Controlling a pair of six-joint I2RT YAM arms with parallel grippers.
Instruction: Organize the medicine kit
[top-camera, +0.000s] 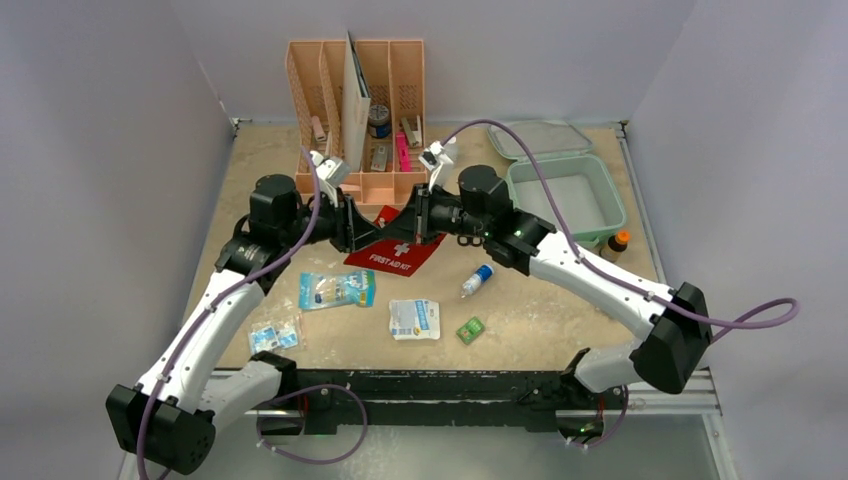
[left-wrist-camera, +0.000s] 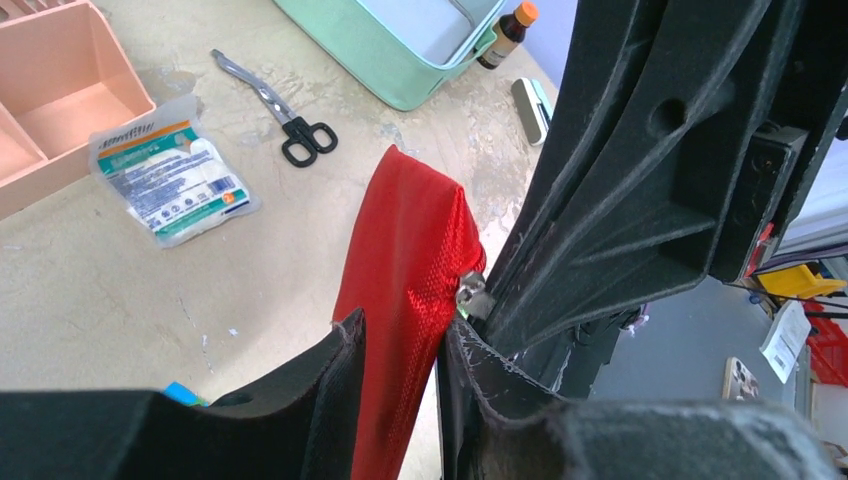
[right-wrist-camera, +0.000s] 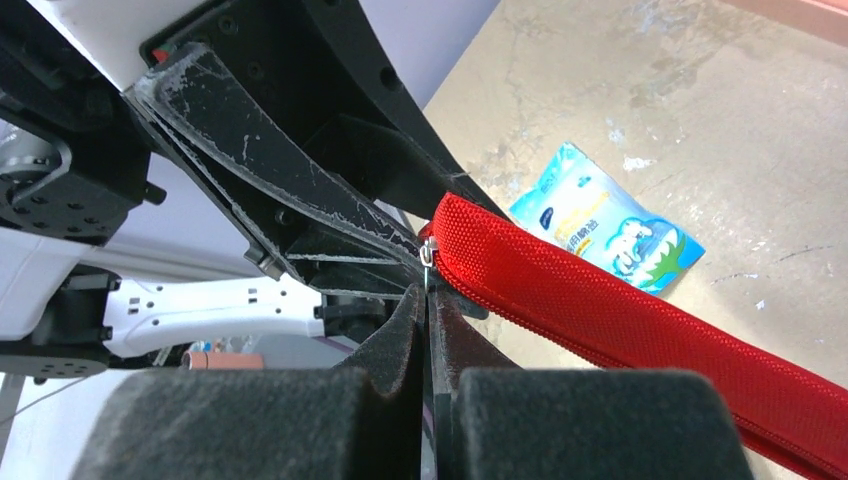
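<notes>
A red first aid pouch hangs tilted above the table between the two arms. At its top corner, my right gripper is shut on the small metal zipper pull. My left gripper is open, with the red fabric passing between its fingers and a gap showing on the right side. From above, both grippers meet closely at the pouch's upper edge, so their tips are hard to separate there. The pouch's zipper runs along its edge in the right wrist view.
A pink divided organizer stands at the back; a green box with its lid open is back right, beside a brown bottle. Packets, a small bottle and a green item lie in front. Scissors rest on the table.
</notes>
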